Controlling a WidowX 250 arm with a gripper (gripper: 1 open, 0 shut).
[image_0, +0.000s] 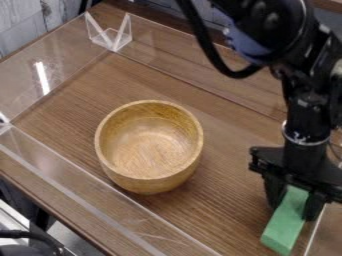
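Note:
The black gripper (294, 189) of the arm is low at the right of the camera view, shut on a green block (283, 228) near the table's front right. The block sticks out below the fingers, tilted; its upper part is hidden by the gripper.
A round wooden bowl (147, 146) sits left of the gripper. A clear plastic container (110, 30) stands at the back left. The middle and back of the wooden table (67, 90) are mostly clear.

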